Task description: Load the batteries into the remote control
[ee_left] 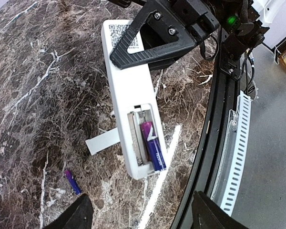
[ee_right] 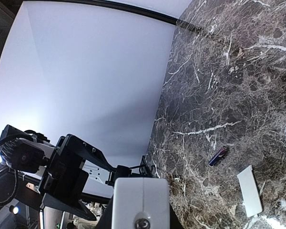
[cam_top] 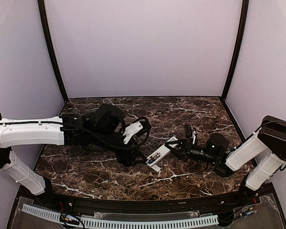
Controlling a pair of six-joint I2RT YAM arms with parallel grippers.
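My right gripper [cam_top: 176,145] is shut on the white remote [ee_left: 128,86], holding it above the table with its compartment facing up. One purple-and-blue battery [ee_left: 153,148] lies in the compartment's right slot; the left slot shows empty. A second battery [ee_left: 72,182] [ee_right: 218,155] lies loose on the marble. My left gripper [cam_top: 136,157] hangs beside the remote's lower left; in its own view its fingers [ee_left: 76,217] stand apart, open, at the bottom, with the loose battery just ahead of the left one.
A white flat cover [ee_left: 103,141] [ee_right: 249,191] lies on the table under the remote. The dark front rail [ee_left: 205,143] runs close by. The back of the marble table [cam_top: 148,109] is clear.
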